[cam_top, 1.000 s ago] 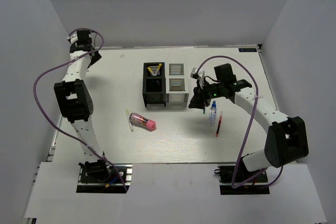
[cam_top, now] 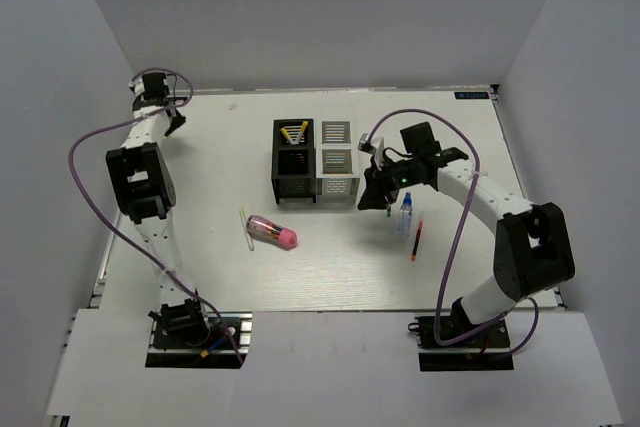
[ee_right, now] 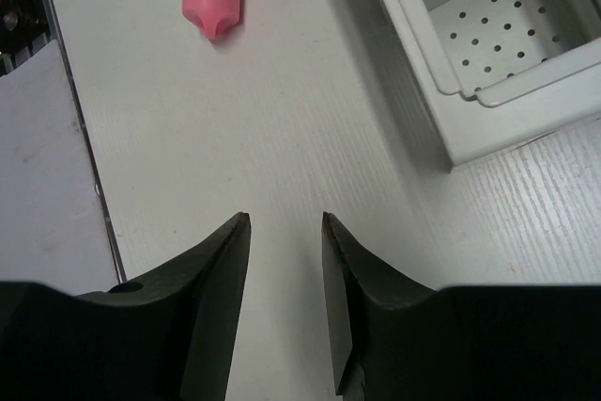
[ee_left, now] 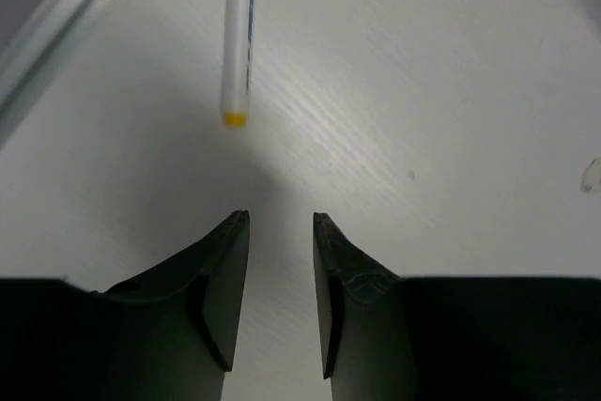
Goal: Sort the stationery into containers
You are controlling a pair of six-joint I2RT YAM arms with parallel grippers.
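My left gripper (cam_top: 168, 121) is at the far left back corner of the table; in its wrist view the part-open fingers (ee_left: 211, 279) point toward a white pen with a yellow end (ee_left: 236, 53), nothing between them. My right gripper (cam_top: 375, 197) hovers right of the light container (ee_right: 451, 110), fingers parted and empty. The black container (cam_top: 294, 177) holds yellow items. A pink-capped pencil tube (cam_top: 272, 232) and a pale pen (cam_top: 246, 230) lie front-left of the containers. A blue-capped clear item (cam_top: 405, 217) and a red pen (cam_top: 416, 240) lie at right.
The table (cam_top: 330, 267) is clear along the front middle and behind the right arm. Grey walls border the left, back and right sides.
The left arm has come slightly forward and down from the back corner. The right arm has shifted slightly, its gripper staying beside the containers.
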